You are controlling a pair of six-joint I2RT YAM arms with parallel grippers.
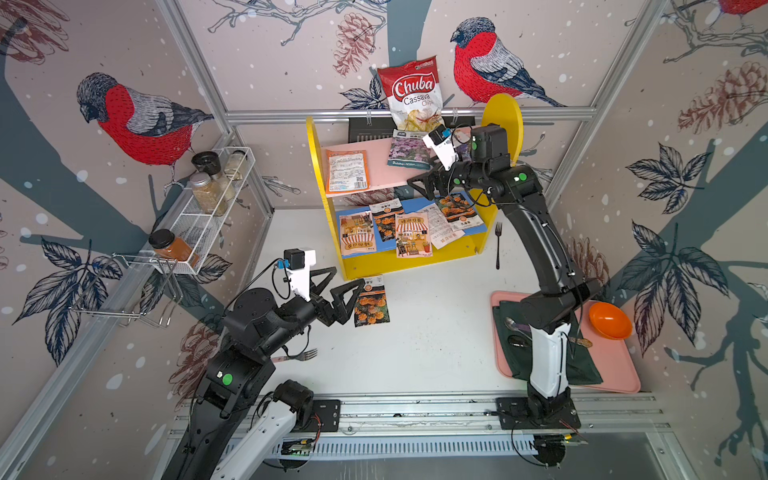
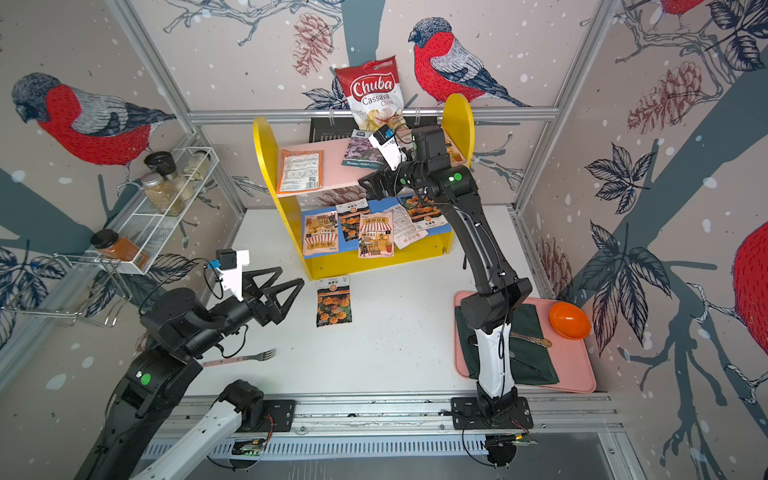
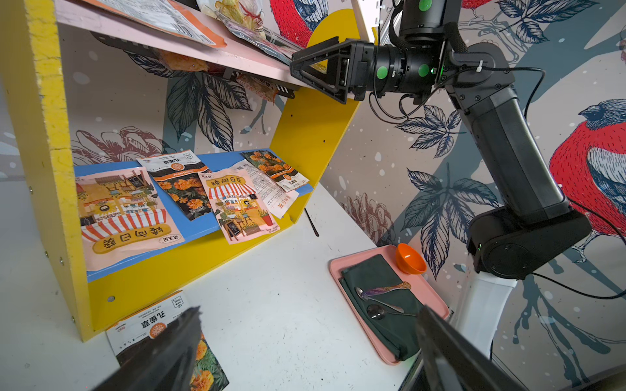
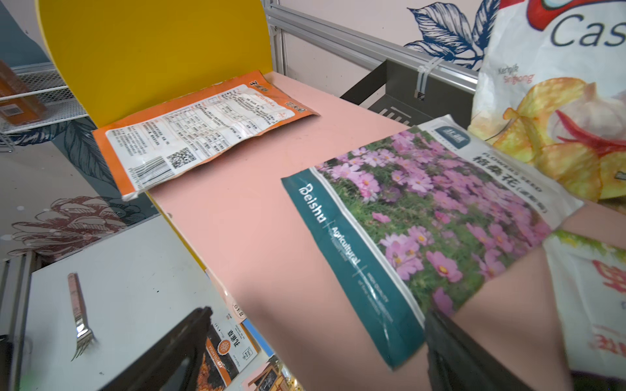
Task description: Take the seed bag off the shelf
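On the pink upper shelf [image 4: 247, 215] lies a flat seed bag with pink flowers and a teal end [image 4: 417, 221]. An orange-edged seed bag [image 4: 208, 127] lies at that shelf's left end. My right gripper [image 1: 420, 189] stands open at the upper shelf's front edge; in the right wrist view its blurred fingers [image 4: 456, 352] are wide apart, the right one close to the teal corner, with nothing visibly held. Over the table, left of a marigold seed bag [image 1: 372, 301] lying there, my left gripper [image 1: 349, 278] is open and empty.
Several seed bags, including a striped-awning one [image 3: 238, 202], lie on the blue lower shelf [image 3: 195, 228]. A red chips bag [image 1: 413, 92] stands behind the flowered bag. At the right sits a pink tray [image 1: 500, 352] with an orange bowl [image 1: 609, 320]. The table's middle is clear.
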